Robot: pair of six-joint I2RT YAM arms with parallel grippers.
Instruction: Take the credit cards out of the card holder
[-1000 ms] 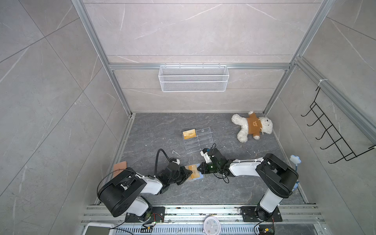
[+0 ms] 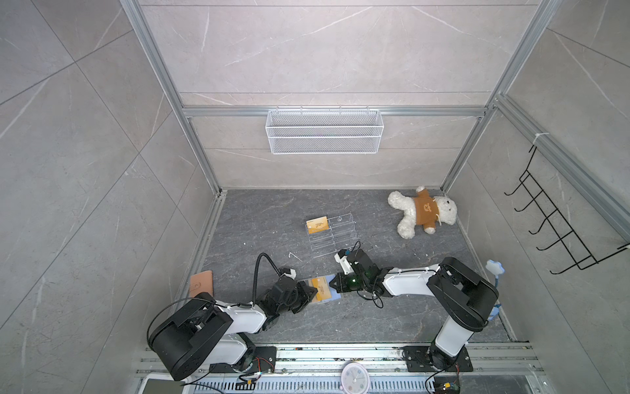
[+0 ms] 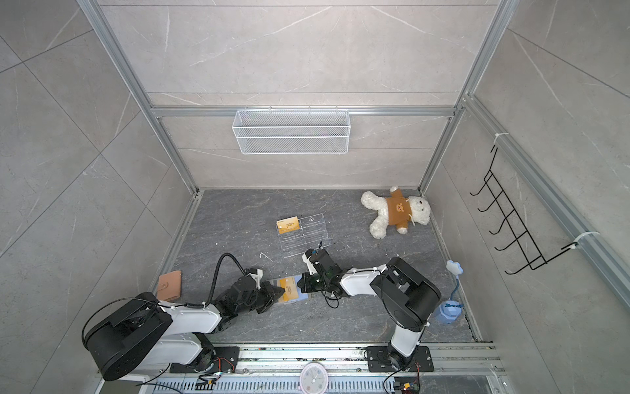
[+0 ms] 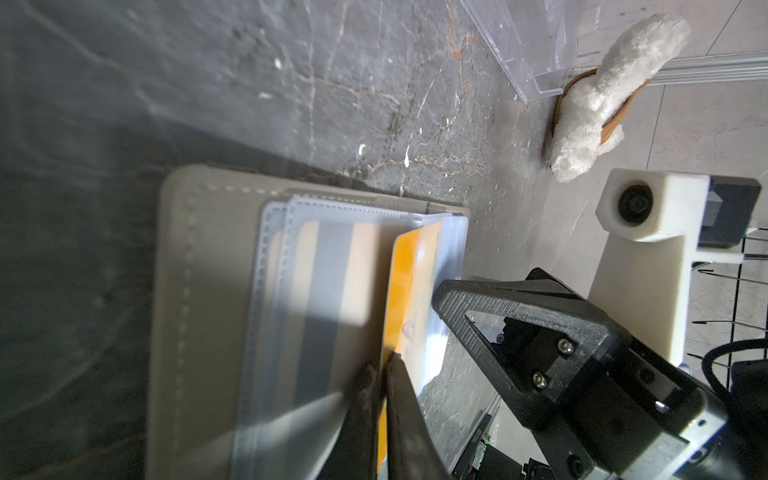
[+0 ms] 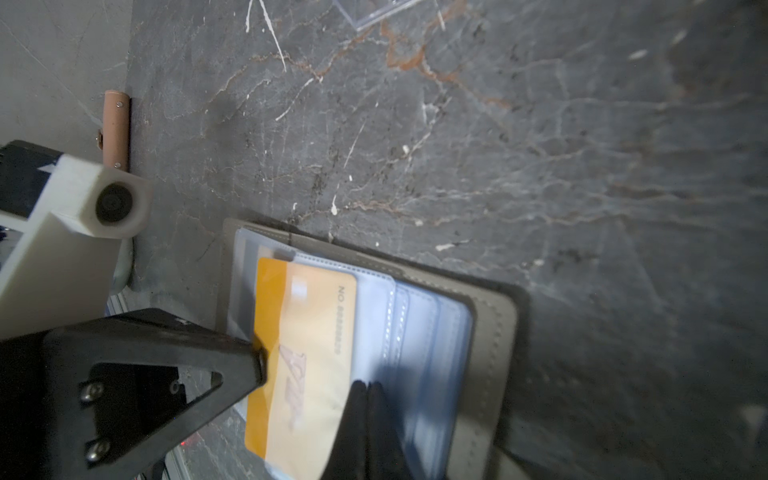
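An open card holder point(image 5: 488, 376) with clear sleeves lies between my grippers on the floor, a yellow card point(image 5: 304, 352) on its sleeves. My left gripper is shut, its tips at that card's edge in the left wrist view; whether anything thin is between them is unclear. My right gripper is shut, its tips low over the holder beside the card. Another yellow card point(image 2: 317, 224) lies on a clear tray point(image 2: 341, 234) farther back.
A teddy bear point(image 2: 425, 210) lies at the back right, a tan case point(image 2: 200, 282) at the left. A blue object point(image 3: 448, 308) stands at the right wall, below black hooks.
My left arm and gripper have shifted slightly to the left compared with one second ago. The right arm looks unchanged.
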